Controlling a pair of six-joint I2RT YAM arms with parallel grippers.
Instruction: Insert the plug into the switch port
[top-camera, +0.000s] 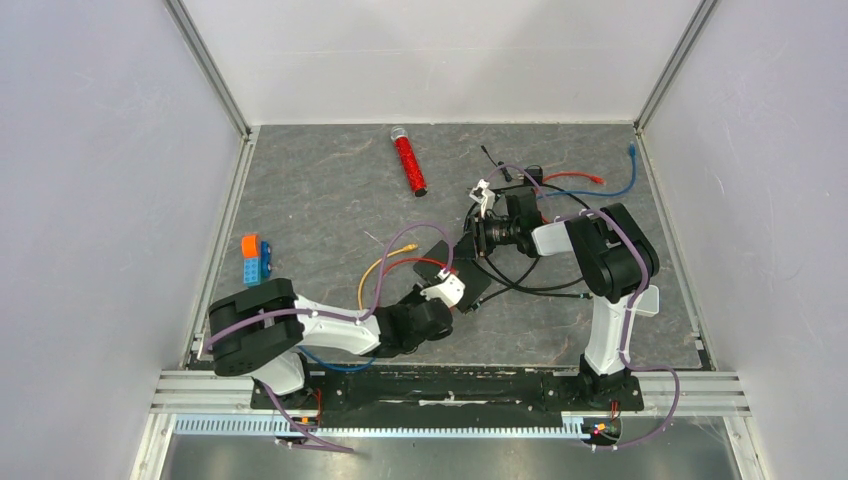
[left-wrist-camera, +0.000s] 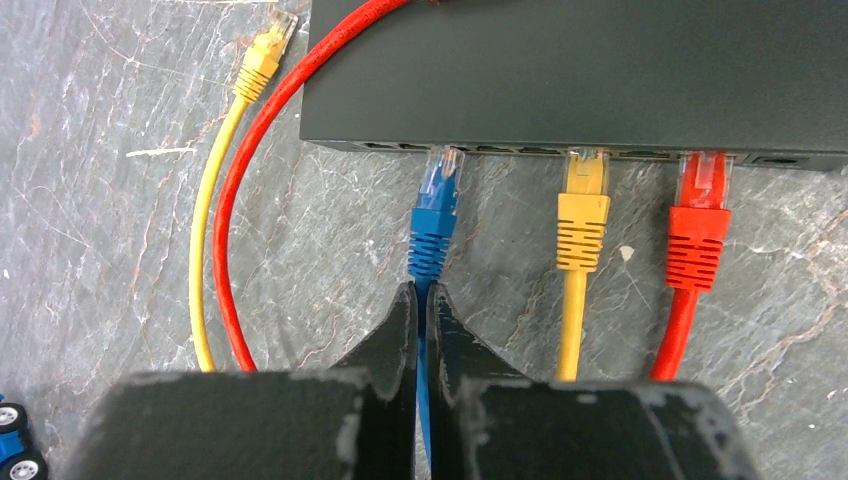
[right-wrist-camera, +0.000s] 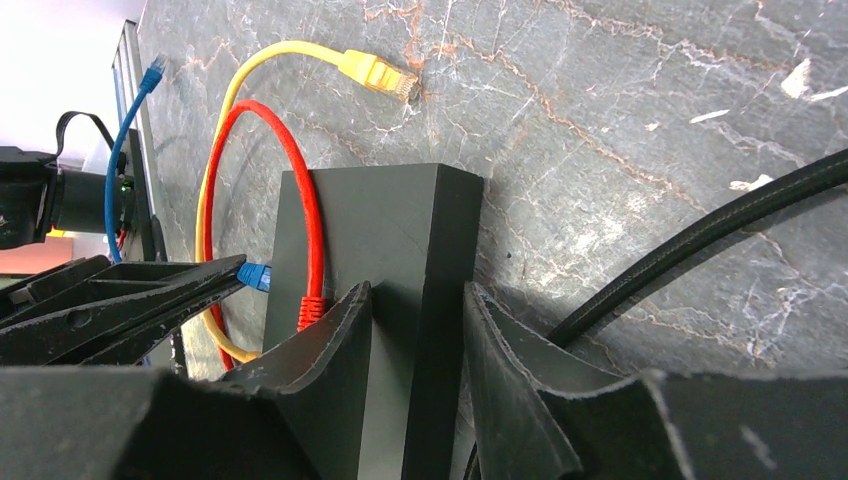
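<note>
My left gripper is shut on the blue cable, whose plug (left-wrist-camera: 434, 205) points at the row of ports along the front of the black switch (left-wrist-camera: 570, 70); whether the tip is inside a port is unclear. To its right, yellow (left-wrist-camera: 582, 220) and red (left-wrist-camera: 697, 240) plugs stand at the ports. At the switch's other end, my right gripper is partly open, its fingers around the dark edge of the switch body (right-wrist-camera: 350, 220); contact is hard to tell.
Loose yellow (right-wrist-camera: 370, 70) and red (right-wrist-camera: 300, 170) cables cross near the switch. A black cable (right-wrist-camera: 700, 235) runs beside it. A red cylinder (top-camera: 408, 160) lies at the back, a toy (top-camera: 255, 260) at the left.
</note>
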